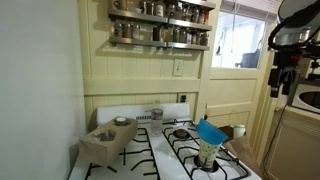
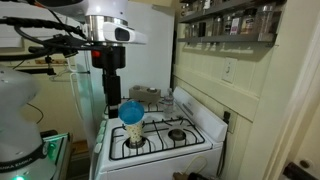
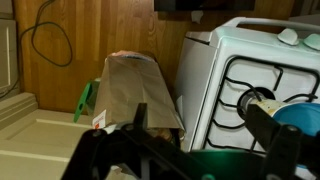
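Observation:
My gripper [image 1: 281, 84] hangs high at the right of the stove, its two dark fingers apart. It stands open in the wrist view [image 3: 199, 118] too, with nothing visible between the fingertips. A blue bowl-like piece [image 1: 211, 132] tilts on top of a pale patterned container [image 1: 207, 154] on the front right of the stove. Exterior view 2 has the blue piece [image 2: 132, 111] below and beyond the gripper. At the right edge of the wrist view, the blue piece [image 3: 298, 116] is partly covered by a finger.
On the white stove [image 3: 214, 85], raised black grates surround the burners. An open cardboard box [image 1: 108, 145] with small items stands at left, and a clear plastic bottle [image 1: 156, 120] at the back. A brown paper bag [image 3: 132, 88] lies on the wooden floor. Spice shelves [image 1: 160, 42] line the wall.

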